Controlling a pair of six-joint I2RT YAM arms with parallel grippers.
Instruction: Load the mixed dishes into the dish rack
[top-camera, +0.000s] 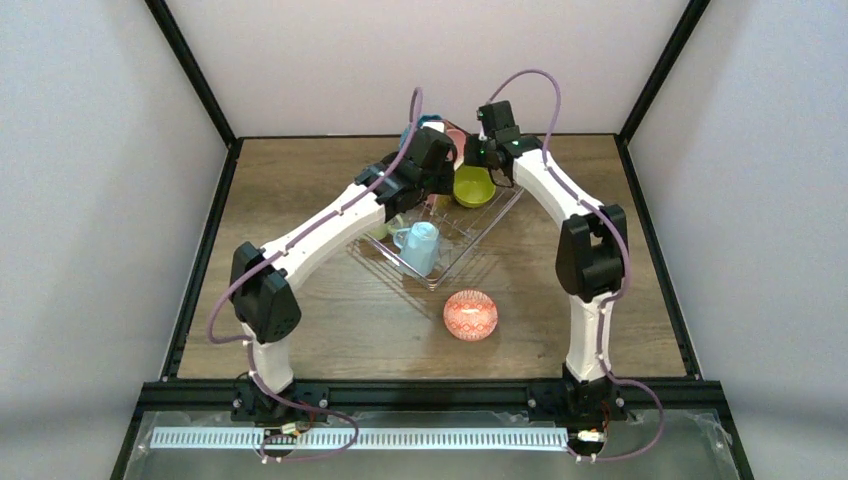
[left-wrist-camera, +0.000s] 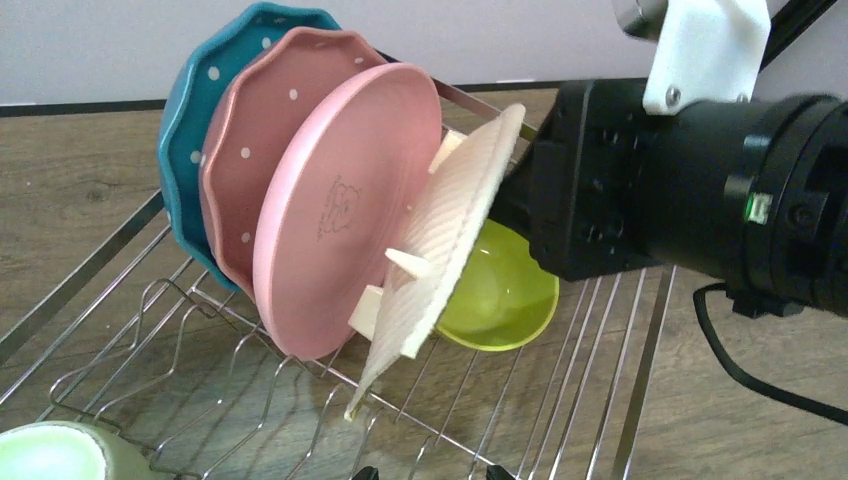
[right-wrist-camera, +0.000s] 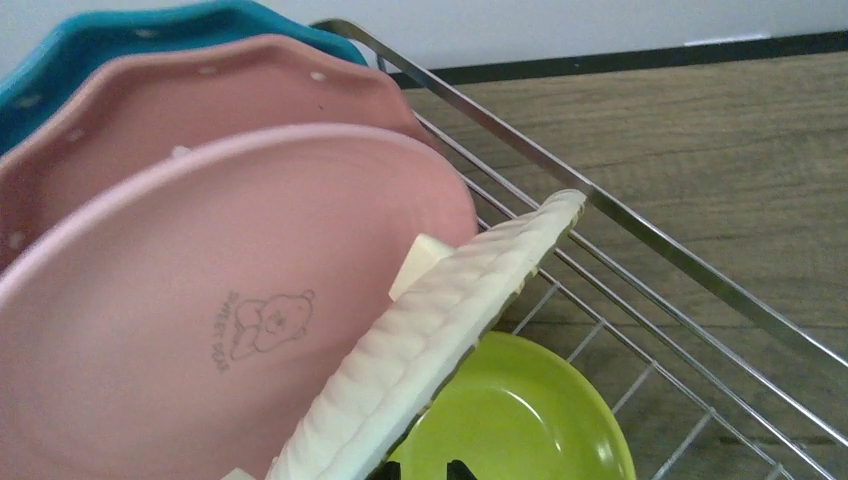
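In the wire dish rack (top-camera: 455, 262) stand a blue scalloped plate (left-wrist-camera: 185, 130), a pink scalloped plate (left-wrist-camera: 225, 180) and a smooth pink plate (left-wrist-camera: 345, 200). A cream ribbed dish (left-wrist-camera: 450, 235) leans beside them over the green bowl (left-wrist-camera: 510, 300). Against the cream dish's far side is my right gripper; its fingertips look close together, and the dish hides most of them in the left wrist view. My left gripper hangs over the rack, its tips apart with nothing between them.
A light blue cup (top-camera: 420, 248) and a pale green cup (left-wrist-camera: 60, 455) sit at the rack's front. An orange patterned bowl (top-camera: 470, 315) lies on the table before the rack. Bare table (top-camera: 330, 335) surrounds it on both sides.
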